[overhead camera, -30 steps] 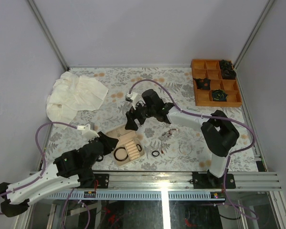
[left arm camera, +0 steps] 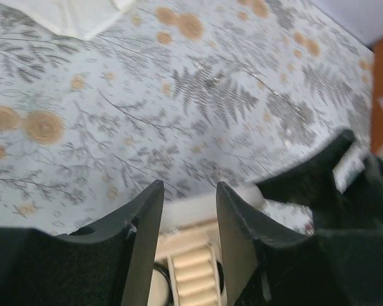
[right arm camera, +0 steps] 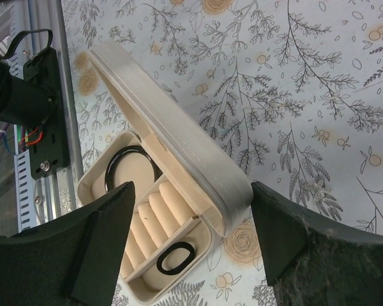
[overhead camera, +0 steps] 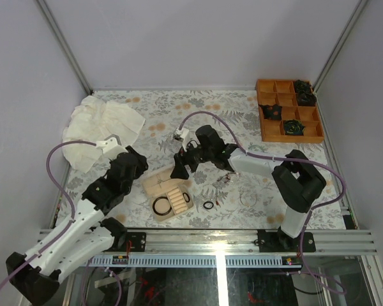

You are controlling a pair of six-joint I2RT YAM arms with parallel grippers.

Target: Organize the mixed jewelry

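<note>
A cream jewelry box stands open on the patterned cloth, with a black ring, padded rolls and a smaller black band inside. My right gripper is open over the box, around its raised lid. My left gripper is part open, up and to the left of the box, with nothing visible between its fingers. Small loose jewelry and a black ring lie right of the box.
An orange compartment tray with dark pouches is at the back right. A crumpled white cloth lies at the back left. The rear middle of the table is clear.
My left arm has moved up, away from the front of the box toward the back. My right gripper has shifted slightly right and down in the top view.
</note>
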